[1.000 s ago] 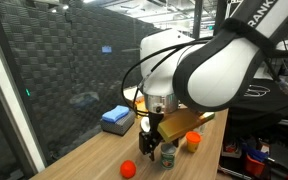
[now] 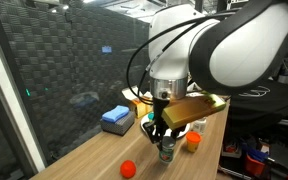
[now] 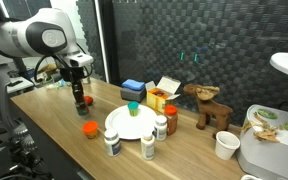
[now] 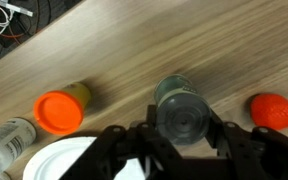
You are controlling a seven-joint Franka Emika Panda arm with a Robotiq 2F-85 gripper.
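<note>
A small grey-green can [image 2: 167, 150] stands upright in my gripper [image 2: 164, 132], whose fingers are shut around its upper part. The second exterior view shows the can [image 3: 82, 108] below the gripper [image 3: 79, 95], over the left part of the table. From the wrist, the can [image 4: 182, 112] is seen end-on between the fingertips, its round top facing the camera. Whether its base touches the table is hard to tell.
A red ball-like item [image 4: 274, 111] lies close to the can on one side, an orange cup [image 4: 62, 108] on the other. Nearby are a white plate [image 3: 144, 122] with a teal cup [image 3: 133, 108], several bottles [image 3: 112, 143], a blue box [image 3: 133, 88] and a brown plush moose [image 3: 206, 105].
The arm has shifted up and a little to the right in the first exterior view. The can appears slightly higher than before, while the red item has stayed put.
</note>
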